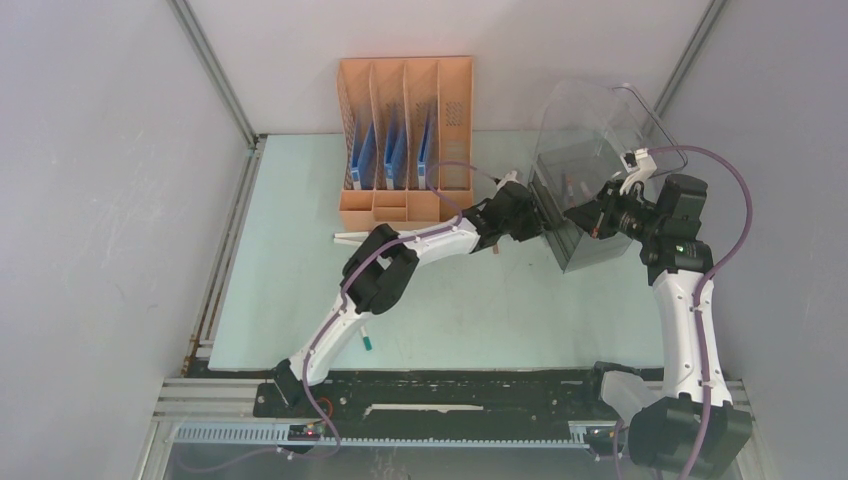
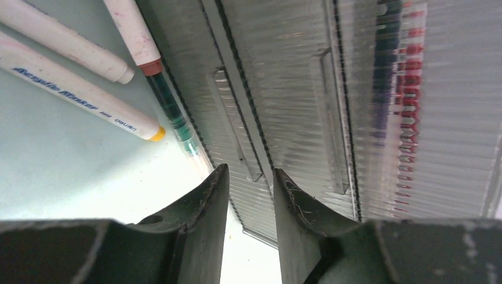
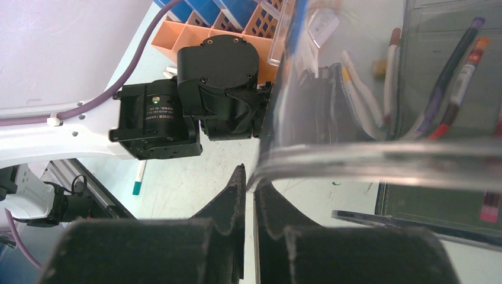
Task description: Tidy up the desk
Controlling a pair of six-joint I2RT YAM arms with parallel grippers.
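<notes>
A clear acrylic box stands at the desk's right. My right gripper is shut on its clear rim; pens show inside, including a purple one. My left gripper is low at the box's left side, fingers slightly apart, over ridged clear plastic. Beside it lie a yellow-tipped marker, a white marker and a red-and-green marker along the plastic's edge.
An orange organizer with blue folders stands at the back centre. A teal-capped marker lies near the left arm. The desk's front middle is clear.
</notes>
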